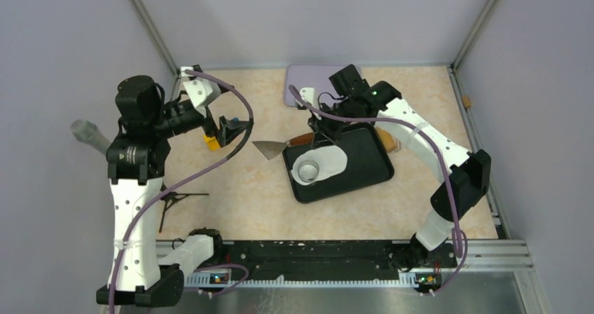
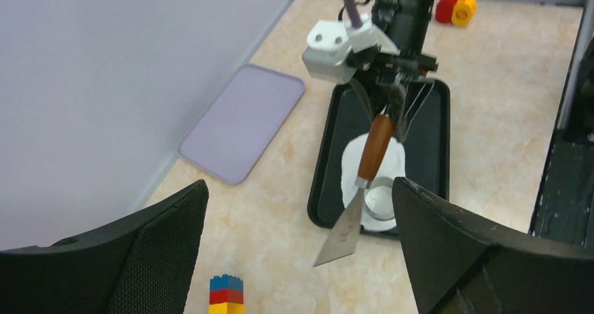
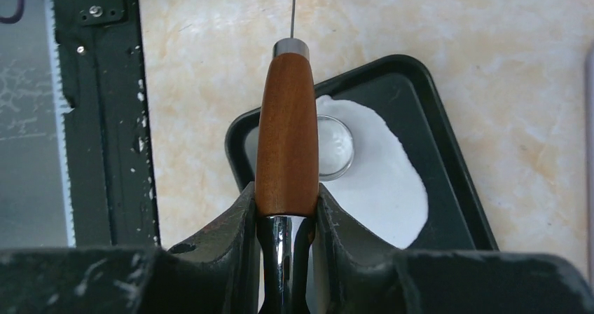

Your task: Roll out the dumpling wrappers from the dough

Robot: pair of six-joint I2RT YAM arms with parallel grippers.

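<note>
A scraper with wooden handle (image 3: pixel 287 132) and metal blade (image 2: pixel 340 235) is held by my right gripper, shut on the handle's end above the black tray (image 1: pixel 364 177). In that tray lies a flat white dough sheet (image 3: pixel 389 188) with a clear round cutter (image 1: pixel 308 171) on it. My left gripper stands open at the upper left in the top view, apart from the scraper, nothing between its fingers.
A lilac board (image 2: pixel 238 118) lies at the back. Toy bricks (image 2: pixel 226 293) stand on the left; red and yellow pieces (image 2: pixel 464 9) on the right. The front table area is clear except for a black tripod stand at its left.
</note>
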